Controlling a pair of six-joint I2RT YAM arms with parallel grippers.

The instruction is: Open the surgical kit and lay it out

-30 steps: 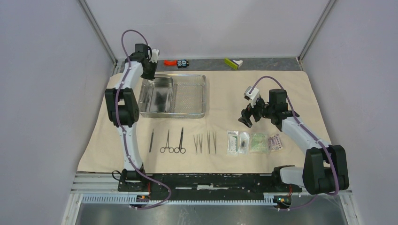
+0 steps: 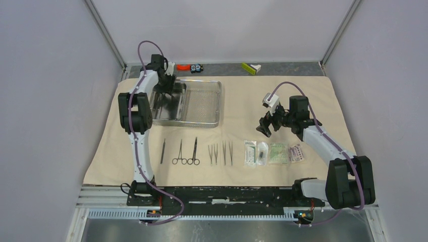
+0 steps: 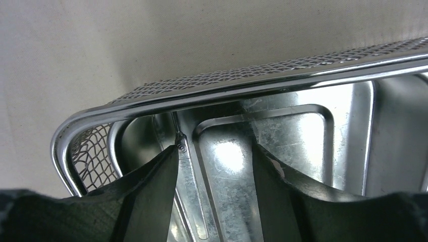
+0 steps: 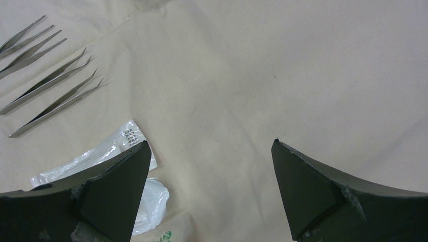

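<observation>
My left gripper hangs over the steel inner tray (image 3: 313, 143) at the back-left of the mesh basket (image 2: 220, 101), fingers apart, nothing held. A slim metal instrument (image 3: 192, 184) lies along the tray's side, just below the left finger. On the cloth, in a front row, lie a thin instrument (image 2: 163, 151), two scissor-handled instruments (image 2: 195, 151), several tweezers (image 2: 224, 154) and several packets (image 2: 278, 153). My right gripper is open above the cloth, behind the packets, holding nothing.
A red item (image 2: 182, 67), a dark item (image 2: 197, 68) and a green-and-white item (image 2: 249, 68) sit on the grey strip beyond the cloth. The cloth between basket and right arm is clear.
My left arm has moved slightly right and toward the front, over the inner tray. My right arm and the laid-out items have not moved.
</observation>
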